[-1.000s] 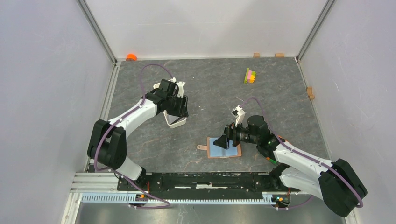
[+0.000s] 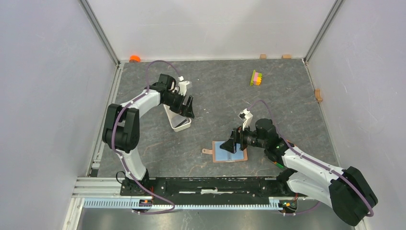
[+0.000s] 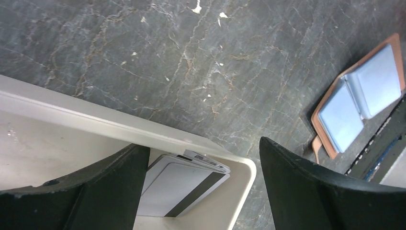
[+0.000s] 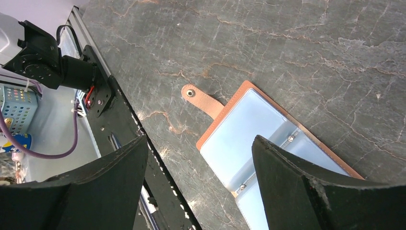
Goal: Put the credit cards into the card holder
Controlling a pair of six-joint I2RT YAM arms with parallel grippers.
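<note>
Inside the white tray (image 3: 242, 191) lie credit cards; a white card (image 3: 179, 184) with a dark stripe shows near one end, and another edge (image 3: 206, 160) peeks out behind it. My left gripper is open above that end, one finger over the tray's interior and the other outside its wall, nothing held. Unfolded on the table is the card holder (image 4: 244, 132), brown leather with pale blue sleeves and a snap tab (image 4: 203, 101). Over it hovers my right gripper (image 2: 231, 145), open and empty; the arm hides part of the holder from above.
A small colored block toy (image 2: 256, 78) stands at the back right, an orange object (image 2: 135, 58) at the back left corner. Something green and orange lies partly under the right arm. Between tray and holder the table is bare.
The left gripper has shifted a little back over the tray's near end. The right arm and holder stay nearly still.
</note>
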